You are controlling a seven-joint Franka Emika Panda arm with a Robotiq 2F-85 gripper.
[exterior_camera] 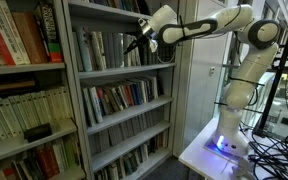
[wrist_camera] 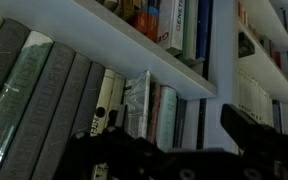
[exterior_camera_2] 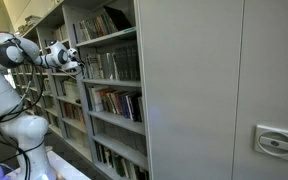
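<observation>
My gripper (exterior_camera: 132, 44) is up in front of the upper shelves of the grey bookcase (exterior_camera: 76, 100). In exterior view 2 the gripper (exterior_camera_2: 79, 70) hangs at the height of a row of books (exterior_camera_2: 114, 66). Its dark fingers (wrist_camera: 246, 130) stand apart in the wrist view, open, with nothing held between them. Beyond them show a green-and-grey book (wrist_camera: 19, 92), several dark volumes (wrist_camera: 66, 115) and a cream-spined book (wrist_camera: 104, 98). The fingers hide the lower part of the row, and whether they touch any book I cannot tell.
A shelf board (wrist_camera: 134, 40) crosses above these books, with more books (wrist_camera: 172, 25) on it. The bookcase's upright (wrist_camera: 222, 75) stands right of the row. A white table (exterior_camera: 206, 158) lies below the arm; cables (exterior_camera: 276, 155) tangle beside its base.
</observation>
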